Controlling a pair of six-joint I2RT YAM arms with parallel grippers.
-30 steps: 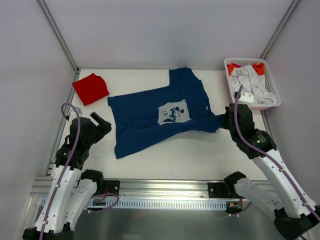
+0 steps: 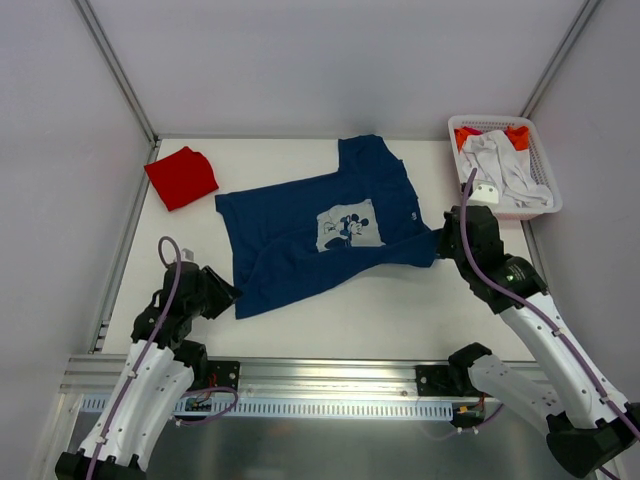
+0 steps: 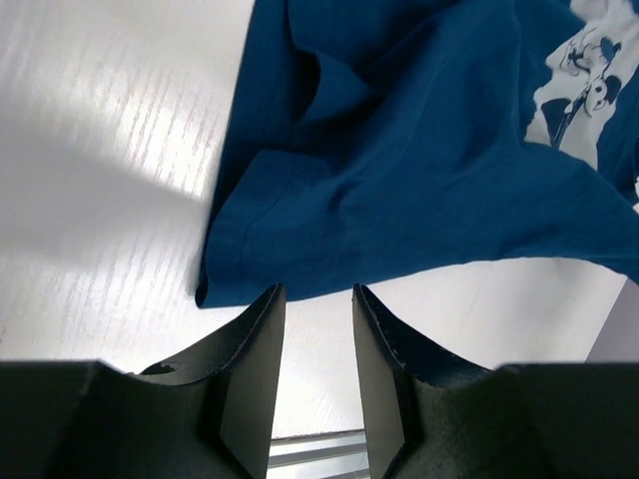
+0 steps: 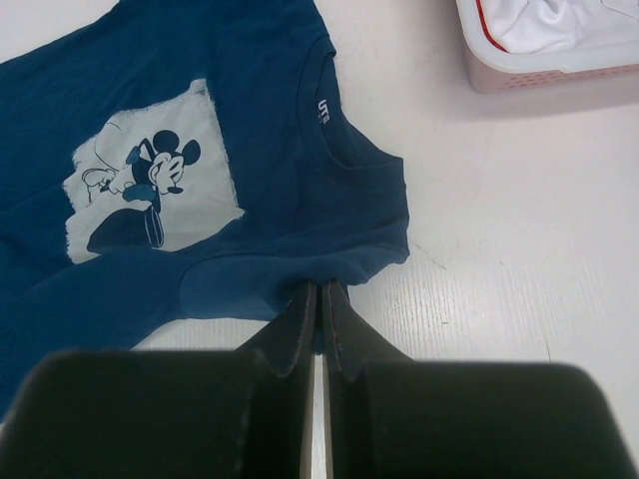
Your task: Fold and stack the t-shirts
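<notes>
The navy t-shirt with a Mickey Mouse print lies across the middle of the table, its near side pulled up and creased. My right gripper is shut on a pinch of its near right edge, which is lifted a little off the table. At the shirt's near left corner, my left gripper hovers with its fingers part open and nothing between them. A red folded t-shirt rests at the far left of the table.
At the back right stands a white basket with white and orange-red garments inside. Bare white table shows in front of the shirt. Walls close in both sides and the back.
My left gripper has moved right and toward the near edge, to the shirt's near left corner. That corner has shifted slightly right. The right gripper has moved slightly left, still with the shirt edge.
</notes>
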